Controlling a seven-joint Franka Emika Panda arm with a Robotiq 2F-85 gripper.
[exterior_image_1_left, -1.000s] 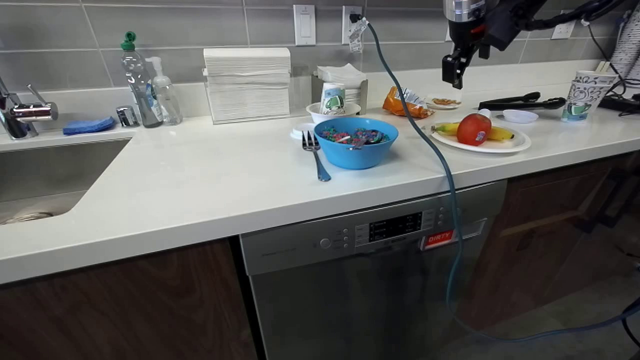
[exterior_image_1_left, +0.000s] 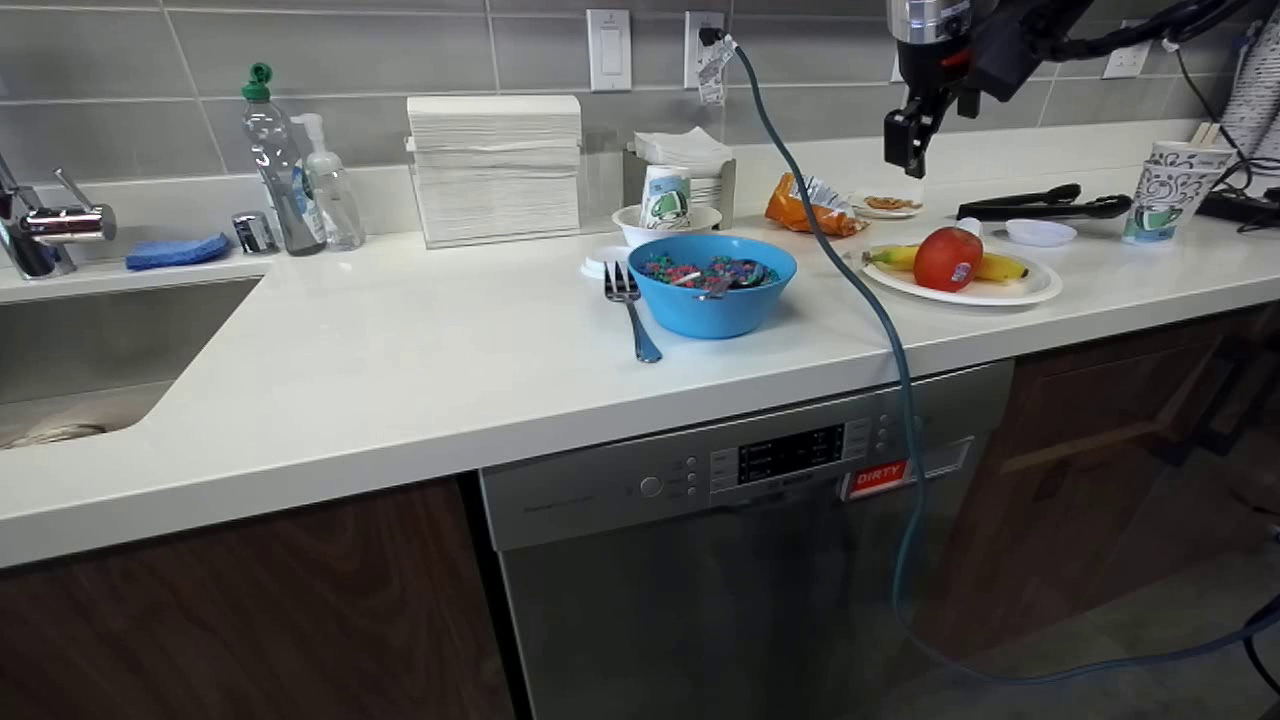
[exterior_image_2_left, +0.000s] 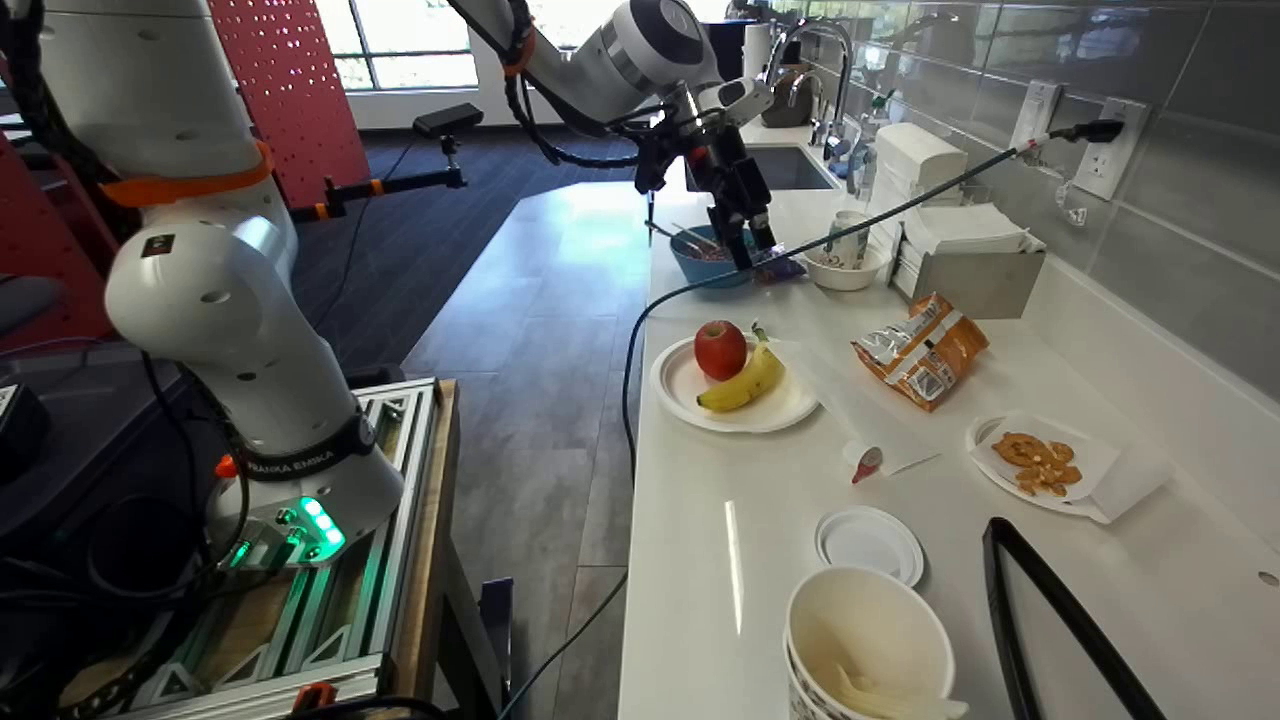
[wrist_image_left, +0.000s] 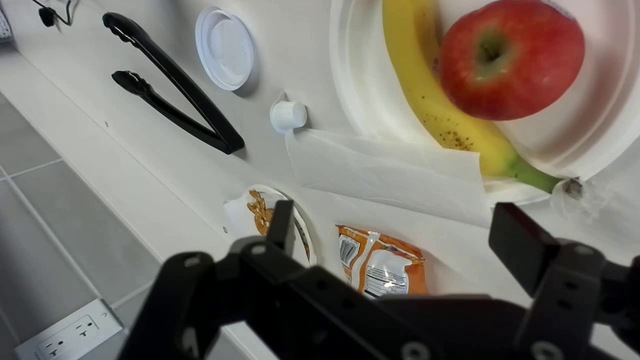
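Note:
My gripper stands open above the counter, its two dark fingers wide apart with nothing held between them. In the wrist view an orange snack bag (wrist_image_left: 384, 264) shows beyond the gap, lower down on the counter. A red apple (wrist_image_left: 513, 57) rests against a yellow banana (wrist_image_left: 414, 78) on a white plate (wrist_image_left: 351, 78), toward the top right of that view. From the first exterior side, the gripper (exterior_image_1_left: 908, 142) hangs well above the plate and the bag (exterior_image_1_left: 811, 206), touching neither.
A blue bowl (exterior_image_1_left: 710, 300) of colourful pieces sits beside a fork (exterior_image_1_left: 632, 314). Black tongs (wrist_image_left: 180, 90), a white lid (wrist_image_left: 225, 48) and a small plate of pretzels (exterior_image_2_left: 1038, 462) lie around. A cable (exterior_image_1_left: 882, 318) drapes across the counter. Counter near the sink holds a blue sponge and soap bottles.

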